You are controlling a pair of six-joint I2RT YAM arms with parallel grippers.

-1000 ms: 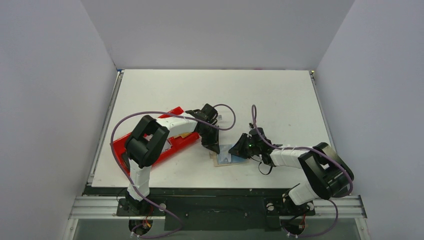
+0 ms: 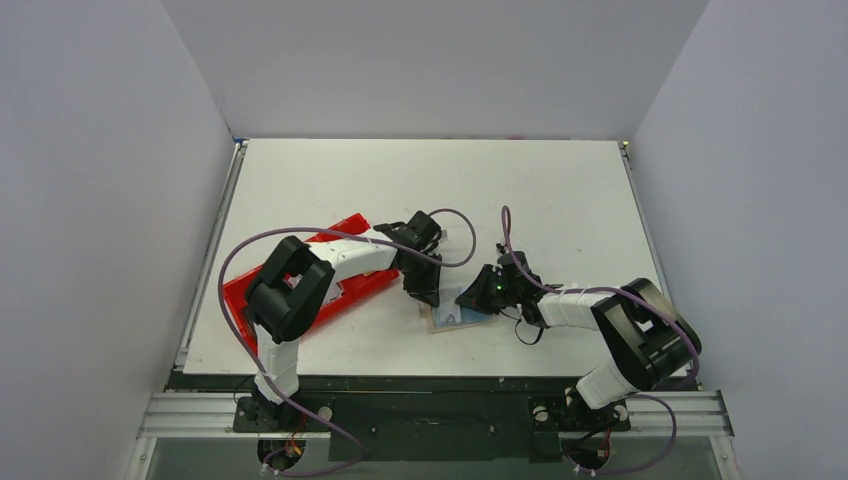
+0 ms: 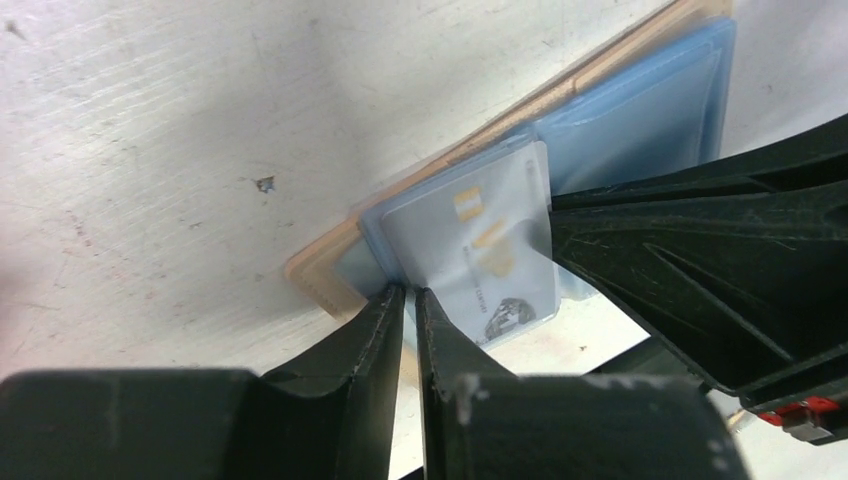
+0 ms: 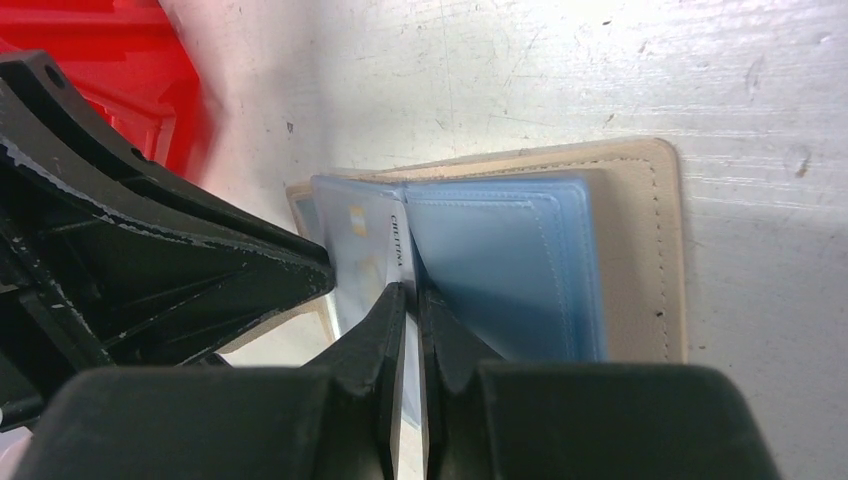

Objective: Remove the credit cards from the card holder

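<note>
The card holder (image 2: 447, 326), blue with a beige surround, lies flat on the table. Its blue pocket (image 4: 500, 262) is to the right of a whitish credit card (image 3: 465, 240), which rests on the left part. Close to the card's left edge, my left gripper stands slightly open, a narrow gap between its fingertips. At the card's opposite edge, by the pocket's rim, my right gripper is shut. Whether that thin edge lies between its fingers cannot be made out. Other cards inside the holder are hidden.
A red tray (image 2: 350, 292) stands left of the holder, under my left arm, with some pale items in it. Behind both arms the white table (image 2: 440, 170) is clear. The two grippers sit very close together over the holder.
My left arm has shifted very slightly and its gripper stays at the holder's left end. The right arm has drawn slightly leftward. The holder looks unmoved.
</note>
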